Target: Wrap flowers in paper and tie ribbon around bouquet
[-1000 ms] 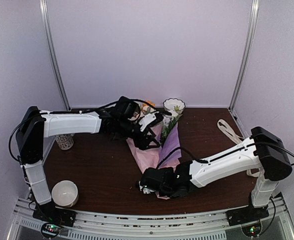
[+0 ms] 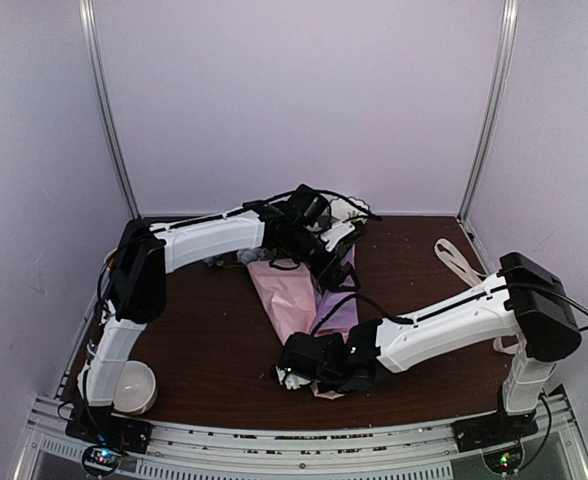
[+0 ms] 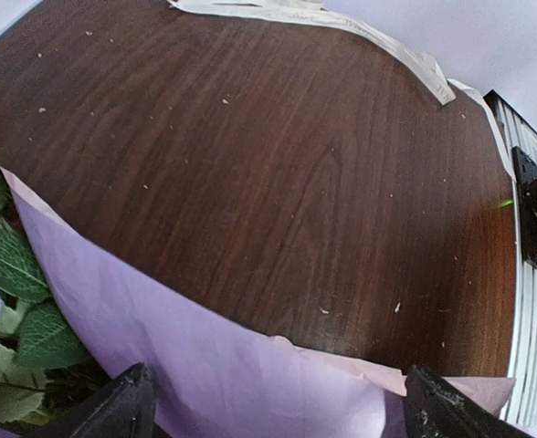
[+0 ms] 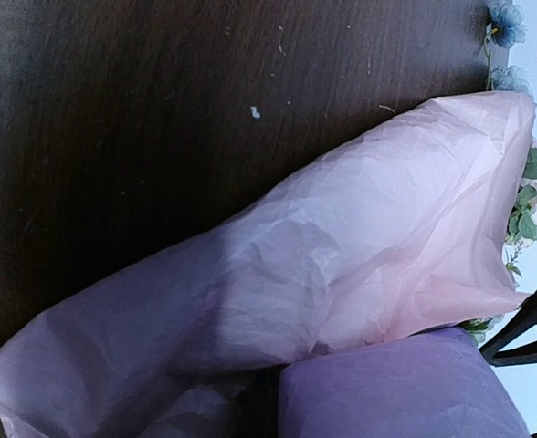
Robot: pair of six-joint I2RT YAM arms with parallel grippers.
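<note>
The bouquet's pink wrapping paper lies mid-table, with a purple sheet along its right side. Blue-grey flowers show at its far end, partly covered by the left arm. My left gripper is over the upper purple sheet; in the left wrist view its fingers are wide open, with purple paper spanning the gap. My right gripper is shut low at the near end of the wrap. Its fingertips are hidden, and the right wrist view shows pink paper instead.
A white ribbon lies at the right, partly behind the right arm. A white bowl stands near left, beside the left arm's base. Bare table lies left of the wrap.
My left gripper has moved from the wrap's left part to the right, over the purple sheet. The right arm has barely moved.
</note>
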